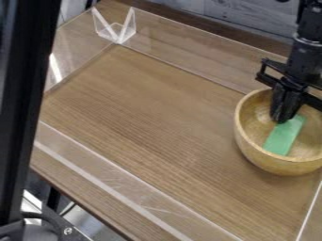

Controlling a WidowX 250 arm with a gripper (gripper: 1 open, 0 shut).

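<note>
A wooden bowl (255, 143) sits at the right edge of the table, with a green oblong object (281, 136) lying inside it. My black gripper (283, 111) reaches down from the upper right into the back of the bowl, just over the upper end of the green object. Its fingertips are small and partly dark against the bowl, and I cannot make out anything held between them; it looks shut.
The wooden table (138, 118) is clear in the middle and left. A clear angular plastic piece (116, 28) is at the back left. A grey wall runs along the back, and black frame parts line the left edge.
</note>
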